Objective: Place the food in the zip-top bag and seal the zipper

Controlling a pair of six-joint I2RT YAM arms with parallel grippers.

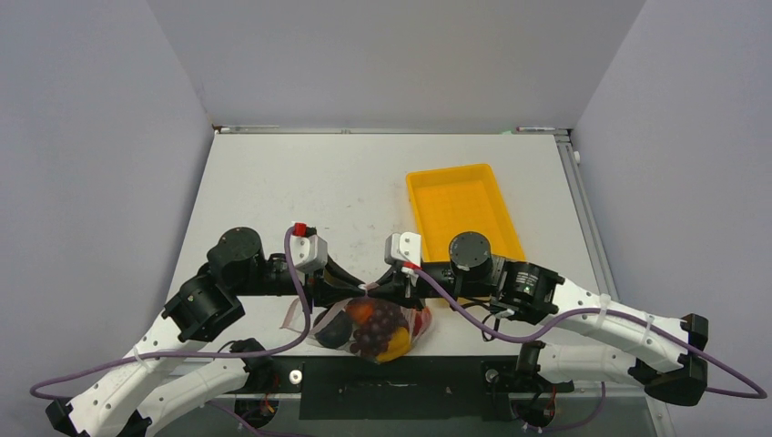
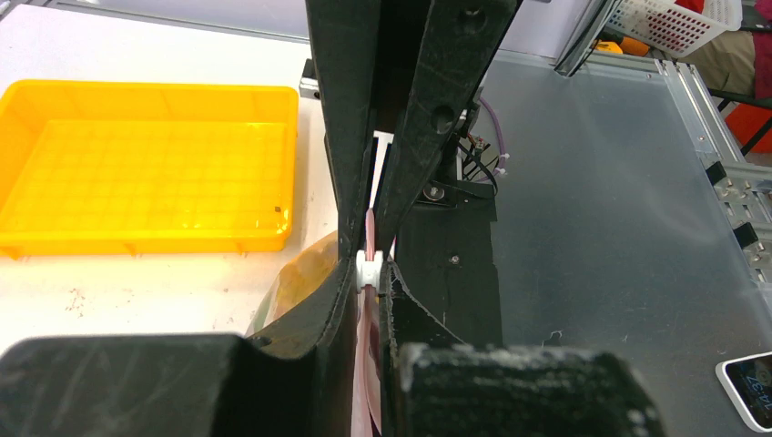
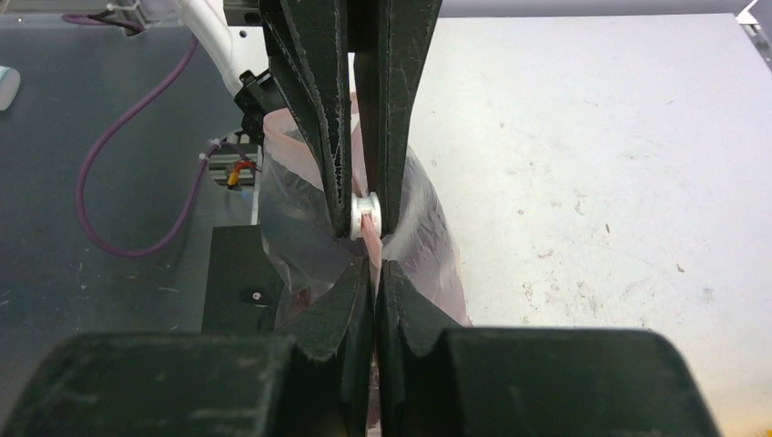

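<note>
The clear zip top bag (image 1: 369, 332) with pink edging sits at the front edge of the table, holding grapes (image 1: 378, 328), an orange fruit, something yellow and something dark. My left gripper (image 1: 353, 289) and right gripper (image 1: 382, 289) meet over its top. In the left wrist view the left gripper is shut on the white zipper slider (image 2: 369, 269). In the right wrist view the right gripper is shut on the pink strip, with the white slider (image 3: 366, 215) just beyond it.
An empty yellow tray (image 1: 460, 205) stands behind the right arm. The back left of the white table (image 1: 300, 182) is clear. Both arms cover much of the front; a dark strip runs along the front edge.
</note>
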